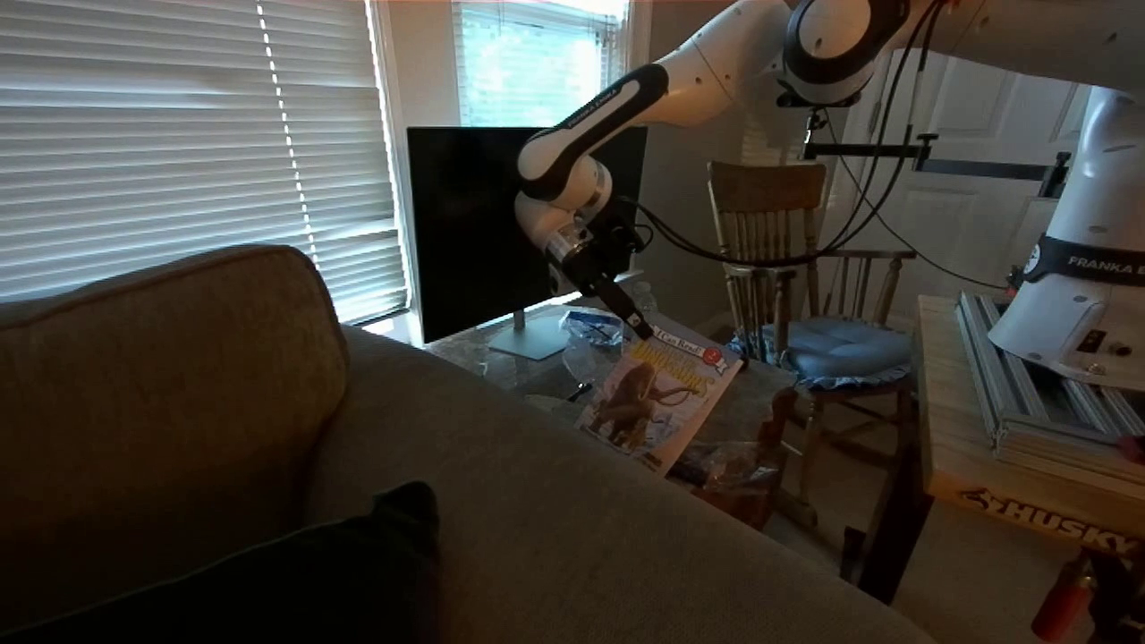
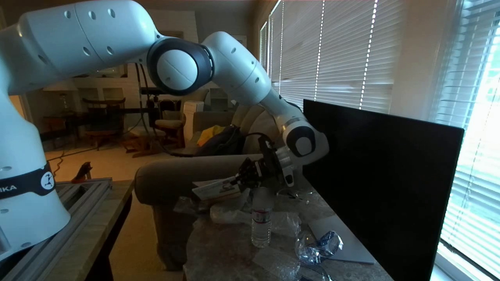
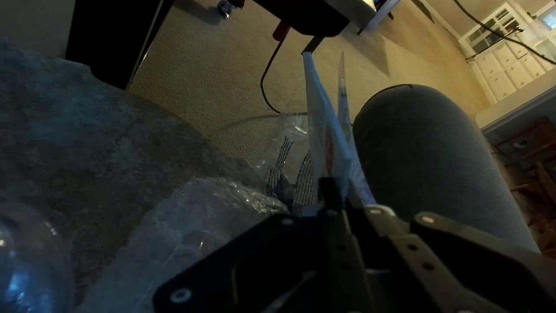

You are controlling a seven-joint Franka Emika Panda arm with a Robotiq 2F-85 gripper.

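Observation:
A thin picture book (image 1: pixel 657 395) with a brown mammoth on its cover hangs tilted over the couch end of the table in exterior view 1. My gripper (image 1: pixel 640 326) is shut on the book's upper edge, near its corner. From the other side, exterior view 2 shows the book (image 2: pixel 216 189) jutting from the dark gripper (image 2: pixel 235 180), some pages fanned apart. In the wrist view the book (image 3: pixel 327 130) stands edge-on beyond the fingers, with a loose leaf or cover spread to its right.
Beside the gripper stands a clear water bottle (image 2: pixel 261 229) on the table (image 2: pixel 211 255), among crumpled plastic wrap (image 2: pixel 234 215) and a shiny blue wrapper (image 2: pixel 323 246). A monitor (image 2: pixel 375 182) and the couch arm (image 3: pixel 432 156) flank the space.

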